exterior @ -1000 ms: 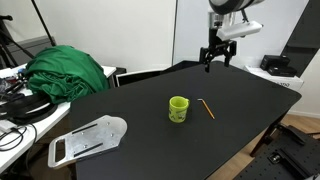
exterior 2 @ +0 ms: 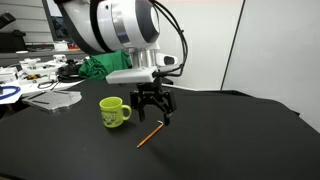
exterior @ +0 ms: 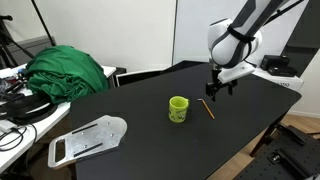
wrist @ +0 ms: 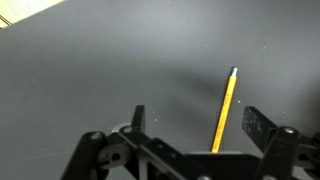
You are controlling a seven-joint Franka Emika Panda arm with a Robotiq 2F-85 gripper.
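An orange pencil (exterior: 208,109) lies on the dark table, just right of a yellow-green mug (exterior: 178,109). My gripper (exterior: 221,92) hangs above the table close to the pencil, its fingers apart. From the wrist, the pencil (wrist: 226,108) runs up and down right of centre, its lower end passing between the two open fingers, nearer the right one. Nothing is held. In exterior view 2 the gripper (exterior 2: 153,118) is above the pencil (exterior 2: 151,134), with the mug (exterior 2: 114,112) behind and to the left.
A silver metal plate (exterior: 88,140) lies at the table's left front. A green cloth heap (exterior: 68,73) and black gear stand beyond the left edge. The table between plate and mug is clear, as is its far part.
My arm has come down toward the table, bringing the gripper near the pencil's height. Pencil, mug and plate have stayed in place.
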